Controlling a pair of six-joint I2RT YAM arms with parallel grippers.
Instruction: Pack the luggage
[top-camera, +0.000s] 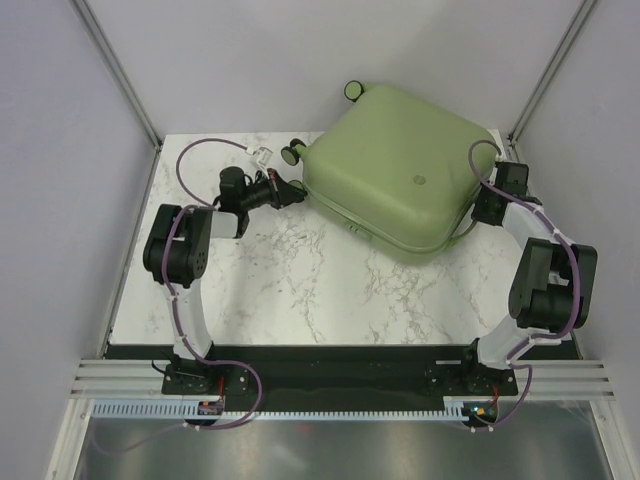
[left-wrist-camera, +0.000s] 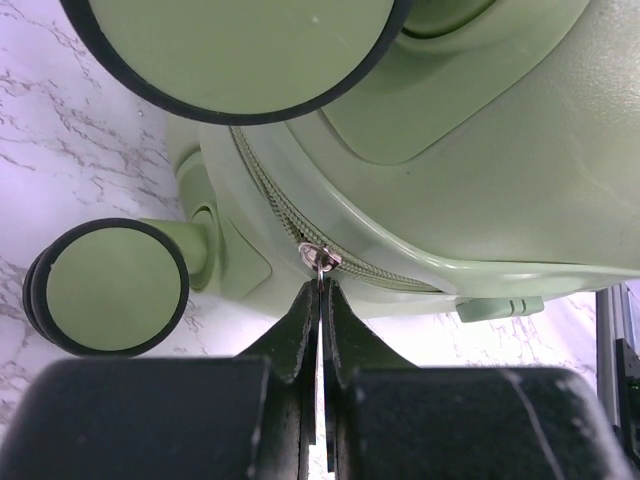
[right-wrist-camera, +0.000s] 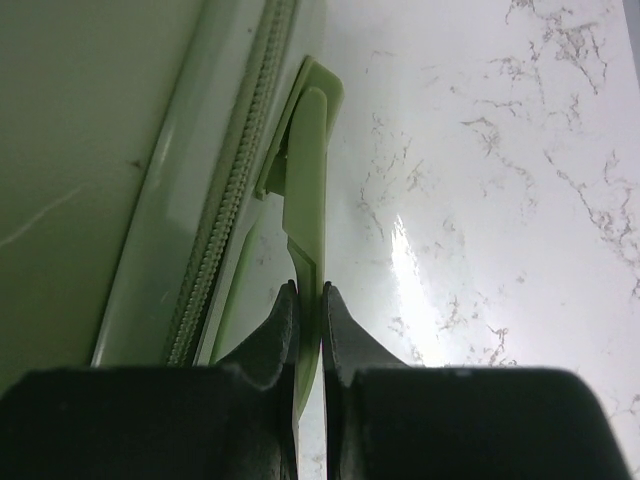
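Note:
The green suitcase (top-camera: 395, 165) lies closed on the marble top, angled toward the back right. My left gripper (top-camera: 290, 190) is at its left corner by the wheels; in the left wrist view its fingertips (left-wrist-camera: 321, 285) are shut at the metal zipper pull (left-wrist-camera: 320, 258), between two wheels. My right gripper (top-camera: 480, 215) is at the suitcase's right side; in the right wrist view its fingers close around the green strap-like handle (right-wrist-camera: 305, 190) beside the zipper (right-wrist-camera: 225, 200). Whether that grip is firm is hard to tell.
The front half of the marble table (top-camera: 300, 290) is clear. Walls and rails border the workspace on both sides and at the back, close to the suitcase and right arm.

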